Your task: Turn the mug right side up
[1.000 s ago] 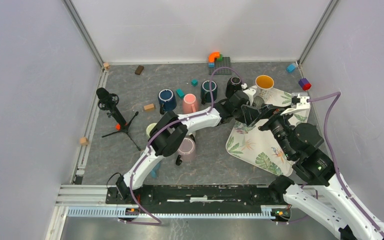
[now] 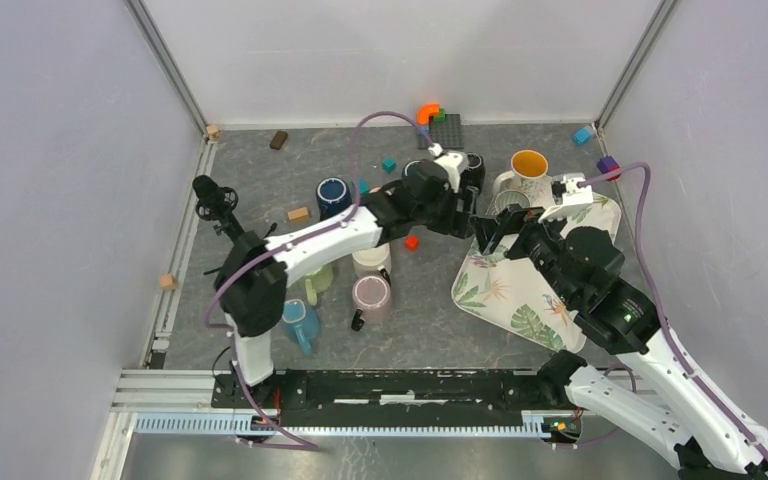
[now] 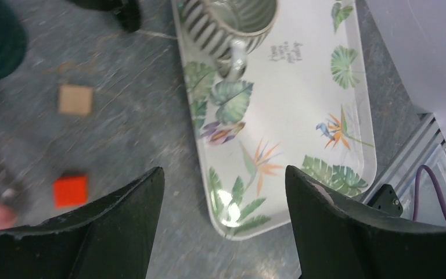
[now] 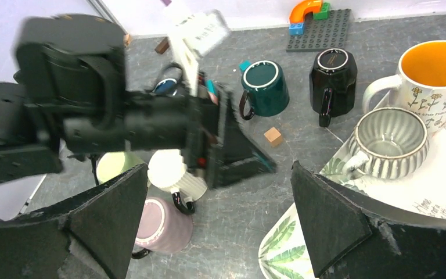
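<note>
A ribbed grey mug (image 4: 390, 152) stands mouth up on the leaf-patterned tray (image 2: 495, 300), next to an orange-lined white mug (image 2: 530, 170). My left gripper is raised left of and above the ribbed mug, blurred in the right wrist view, its fingers apart with nothing seen between them. My right gripper hangs over the tray's left side, open and empty. Several other mugs stand on the grey floor left of the tray, among them a black one (image 4: 332, 87) and a dark green one (image 4: 265, 87), both bottom up.
A pink mug (image 2: 371, 298), a blue mug (image 2: 298, 320), small blocks (image 2: 411, 243) and a baseplate (image 4: 319, 38) are spread about. A black stand (image 2: 218, 205) is at the left. Walls border the sides and back. The tray's front half is clear.
My left arm has moved up and leftward, away from the ribbed mug. My right gripper has shifted slightly to the left.
</note>
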